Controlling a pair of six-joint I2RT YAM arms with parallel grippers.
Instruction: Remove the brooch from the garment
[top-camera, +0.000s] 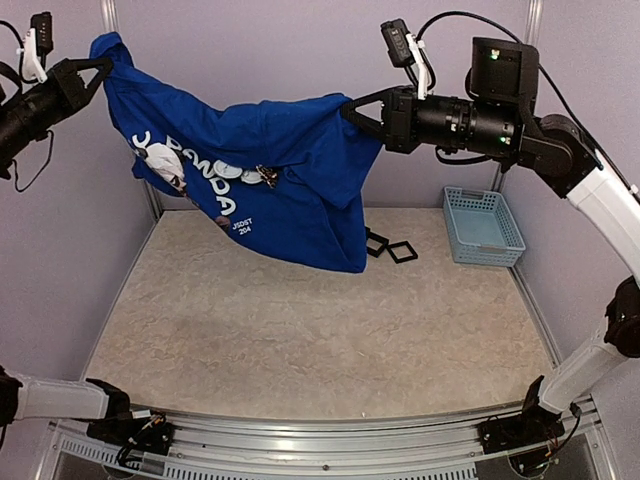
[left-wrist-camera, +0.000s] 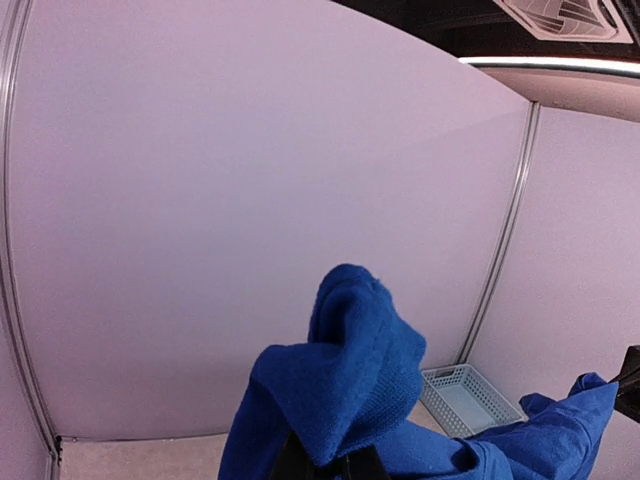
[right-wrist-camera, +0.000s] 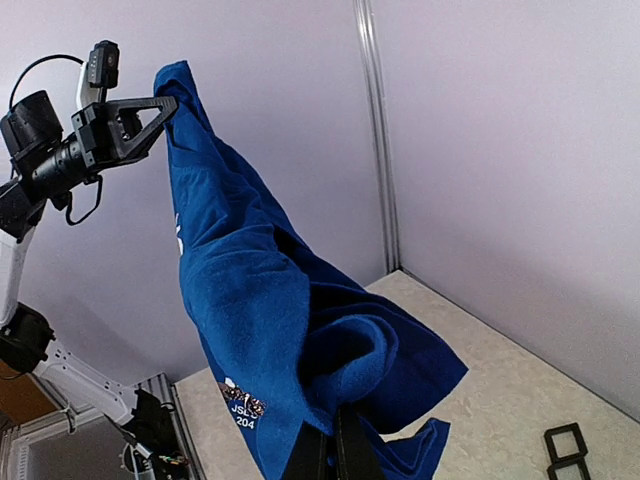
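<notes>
A blue printed garment (top-camera: 310, 220) hangs stretched in the air between both grippers. A small sparkly brooch (top-camera: 267, 175) is on its front among the white lettering; sparkles also show by the print in the right wrist view (right-wrist-camera: 240, 400). My left gripper (top-camera: 98, 68) is shut on the garment's upper left corner, whose cloth (left-wrist-camera: 350, 360) covers the fingertips in the left wrist view. My right gripper (top-camera: 355, 112) is shut on the upper right part; folds hide its fingertips in the right wrist view.
A light blue plastic basket (top-camera: 482, 248) stands at the back right. Black square frames (top-camera: 400, 243) lie at the back of the table. The front and middle of the table (top-camera: 320, 340) are clear.
</notes>
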